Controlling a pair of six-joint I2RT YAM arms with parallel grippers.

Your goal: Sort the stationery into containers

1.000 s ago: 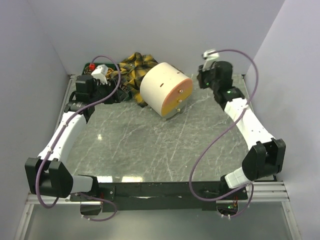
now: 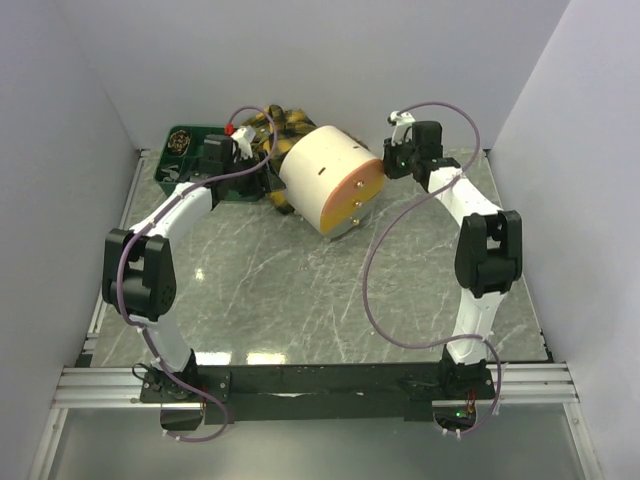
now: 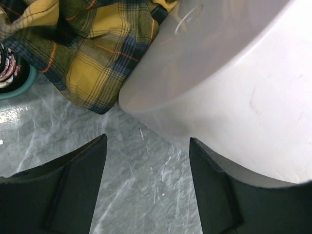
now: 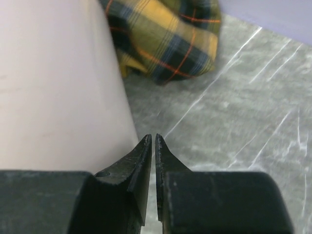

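Observation:
A large white drum-shaped container [image 2: 315,175] with an orange drawered end lies mid-table; in the left wrist view its translucent white wall [image 3: 243,107] fills the right side. My left gripper [image 2: 266,182] stands open at its left end, nothing between the fingers. My right gripper [image 2: 390,165] is at its right end; in the right wrist view the fingertips are together beside the white side [image 4: 58,87], with nothing visible between them. Stationery items cannot be clearly told apart.
A green tray [image 2: 176,165] with small items stands at the back left. A yellow plaid cloth [image 2: 285,130] lies bunched behind the drum. The front of the table [image 2: 280,300] is clear.
My left gripper has moved right to the drum's left end. My right gripper has come left and down to its right end. The drum shows no visible movement.

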